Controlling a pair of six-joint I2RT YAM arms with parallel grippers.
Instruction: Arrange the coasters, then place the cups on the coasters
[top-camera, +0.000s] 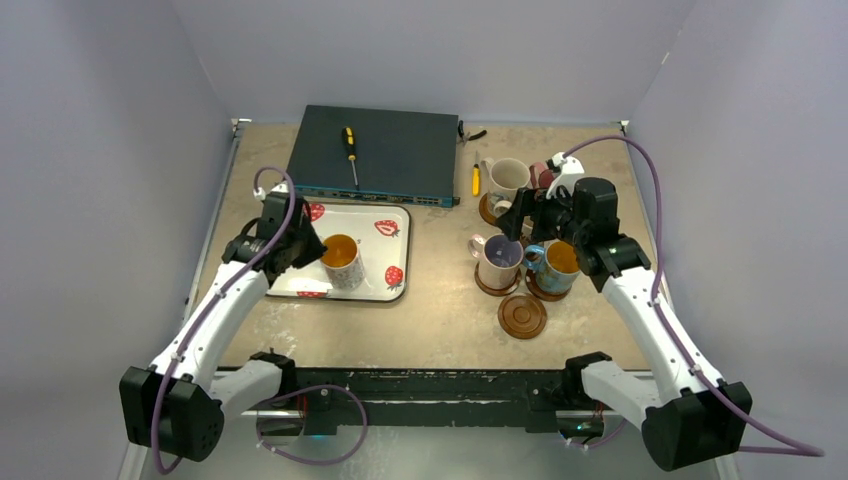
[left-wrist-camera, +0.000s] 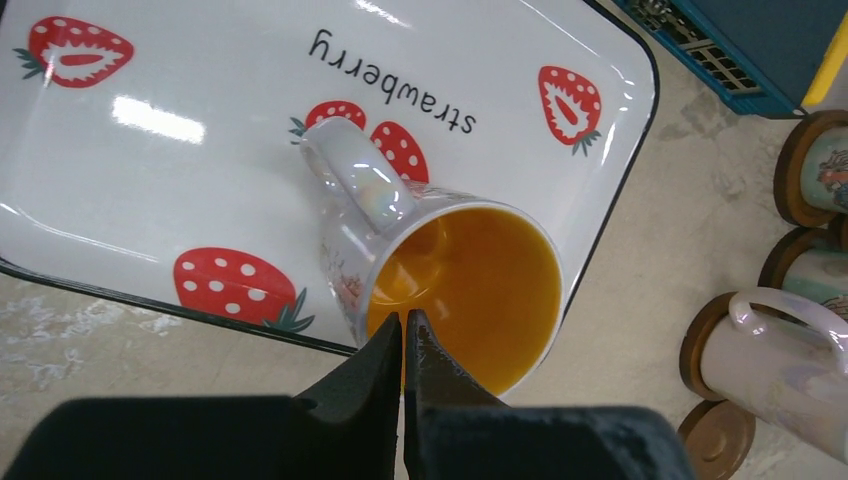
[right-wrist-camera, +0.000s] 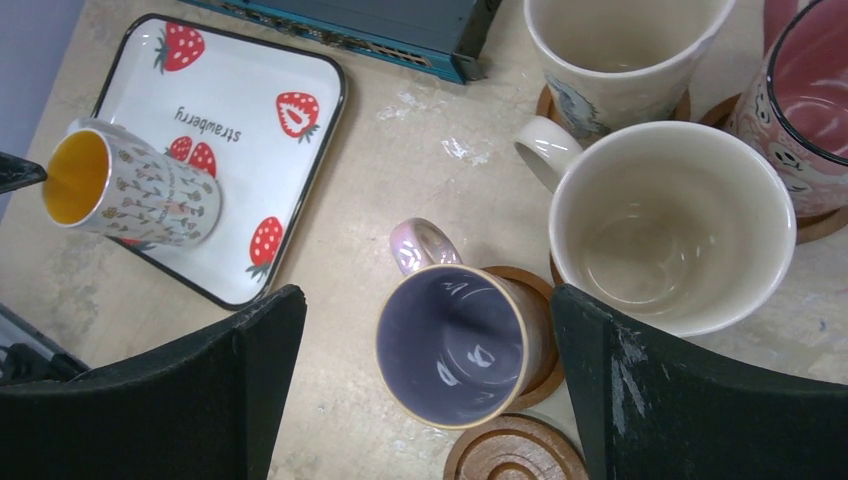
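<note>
A white patterned cup with an orange inside (top-camera: 345, 270) stands on the strawberry tray (top-camera: 390, 212). My left gripper (top-camera: 320, 252) is shut, with nothing between its fingers. In the left wrist view its tips overlap the near rim of the cup (left-wrist-camera: 465, 290); whether they touch it I cannot tell. The cup's handle (left-wrist-camera: 358, 175) points away from the fingers, over the tray. An empty brown coaster (top-camera: 522, 316) lies at the front of the cup group on the right. Above those cups hangs my right gripper, open, its fingers wide apart.
A purple-lined cup (top-camera: 498, 262) and a blue cup (top-camera: 556, 270) stand on coasters just behind the empty one. More cups (right-wrist-camera: 670, 230) crowd farther back. A dark flat box (top-camera: 410, 150) bearing a screwdriver (top-camera: 349, 145) lies behind the tray. Bare table separates tray and coasters.
</note>
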